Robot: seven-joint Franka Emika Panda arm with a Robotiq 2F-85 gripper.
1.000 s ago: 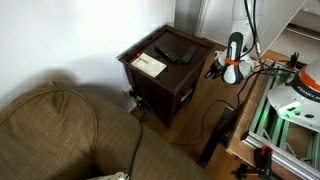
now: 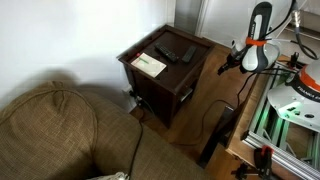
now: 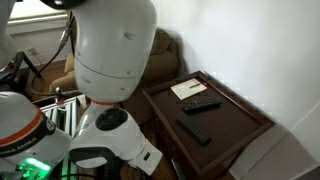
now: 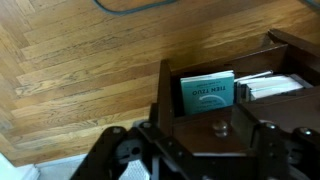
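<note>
A dark wooden drawer (image 4: 175, 98) is shut in the wrist view, with a teal-covered book (image 4: 208, 92) and several pale papers or booklets (image 4: 272, 85) in the open shelf below it. A round knob (image 4: 220, 128) shows on its front. My gripper has its fingers spread on either side of that knob in the picture; nothing shows between them, and how far off the knob is I cannot tell. In exterior view 1 the gripper (image 2: 228, 63) hangs to the right of the brown side table (image 2: 153, 47), apart from it.
On the tabletop lie two dark remotes (image 3: 203, 103) and a white paper (image 3: 187, 89) with a pen. A brown couch (image 2: 60, 130) fills the left. A dark cable (image 4: 135, 10) crosses the wooden floor (image 4: 80, 75), which has clear room.
Since about a second ago, the arm and gripper have shifted right, away from the side table. The table and the things on it have stayed put.
</note>
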